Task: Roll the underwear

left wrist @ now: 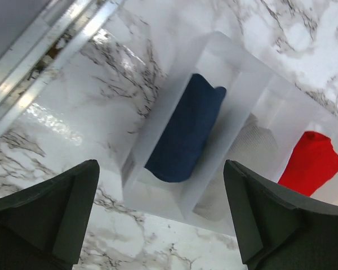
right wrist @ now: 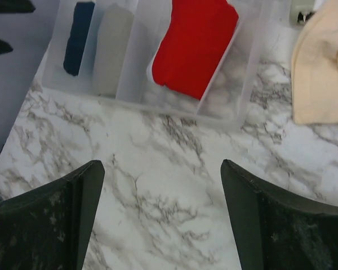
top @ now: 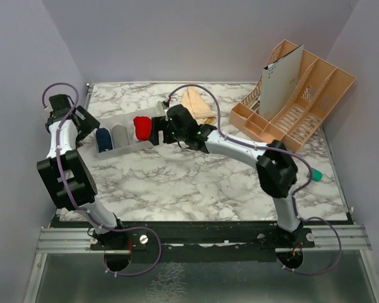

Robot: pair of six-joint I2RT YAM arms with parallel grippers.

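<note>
A frosted box with compartments [top: 121, 149] stands at the back left of the table. Inside it lie a dark blue roll [left wrist: 187, 132] in the leftmost compartment, a grey roll [top: 120, 136] beside it, and red underwear [top: 143, 128] further right, looser in shape. Over the box's left end my left gripper [top: 88, 120] is open, its fingers [left wrist: 50, 216] empty. My right gripper [top: 156, 130] also stands open, close to the box's right end. Only bare marble shows between its fingers in the right wrist view.
A beige cloth [top: 196, 104] lies right of the box, partly hidden by my right arm. An orange organizer [top: 322, 82] with a white panel fills the back right. A green block [top: 316, 175] sits at the right. The front middle is clear.
</note>
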